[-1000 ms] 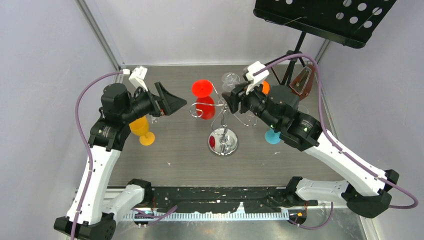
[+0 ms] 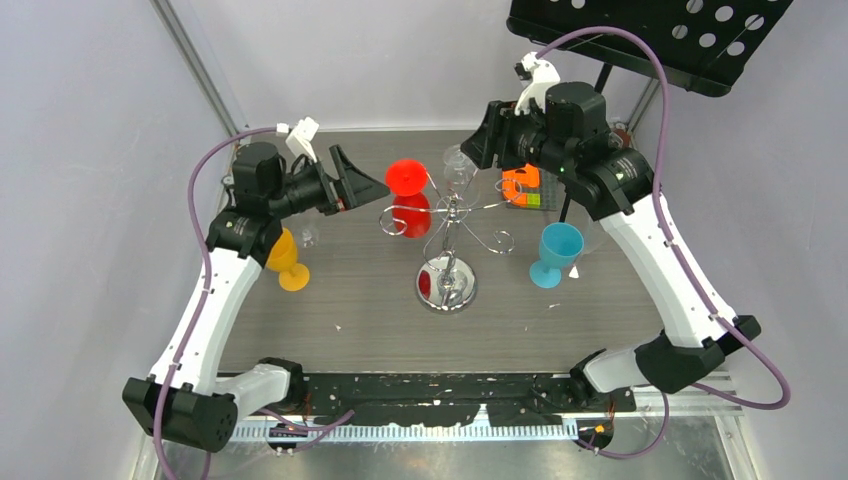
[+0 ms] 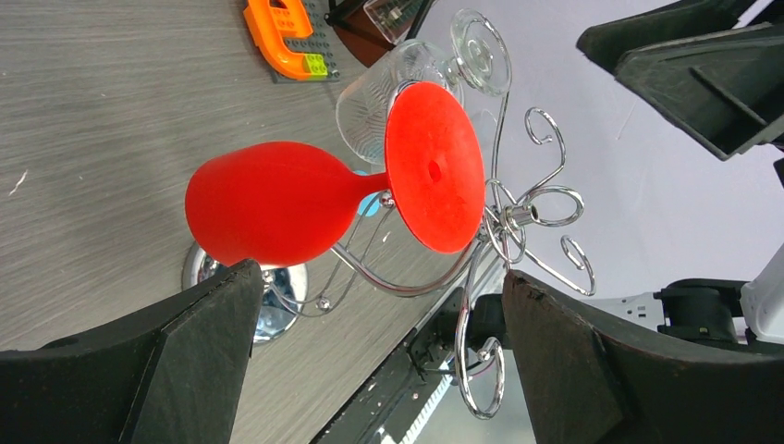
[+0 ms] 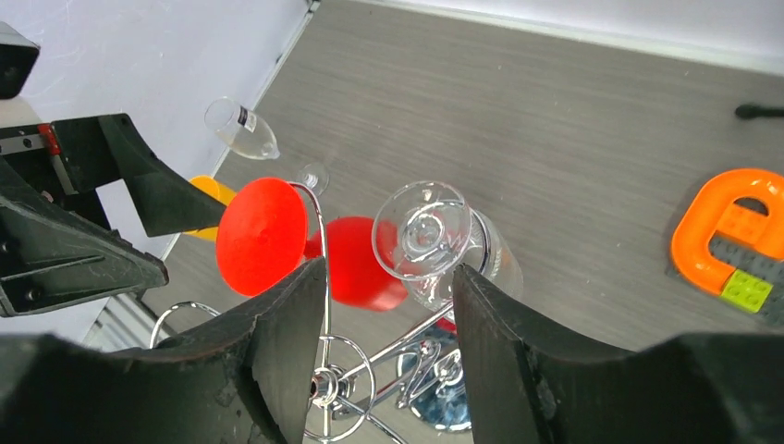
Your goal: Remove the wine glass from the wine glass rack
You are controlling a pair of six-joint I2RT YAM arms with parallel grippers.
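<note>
The chrome wine glass rack (image 2: 445,285) stands mid-table, holding a red glass (image 3: 268,203) with its round foot raised and a clear glass (image 4: 421,231) behind it. My left gripper (image 2: 365,190) is open just left of the red glass, whose bowl and foot fill the space ahead of its fingers in the left wrist view. My right gripper (image 2: 488,140) is open above the clear glass at the back; in the right wrist view that glass's foot lies just beyond the fingertips, with nothing held.
A yellow glass (image 2: 285,260) stands left, a cyan glass (image 2: 555,250) right. An orange toy (image 4: 730,222) lies back right. A black music stand (image 2: 650,40) overhangs the back right corner. The table front is clear.
My right gripper has moved back, toward the clear glass's side and past the rack's centre. My left gripper has moved slightly right, toward the red glass.
</note>
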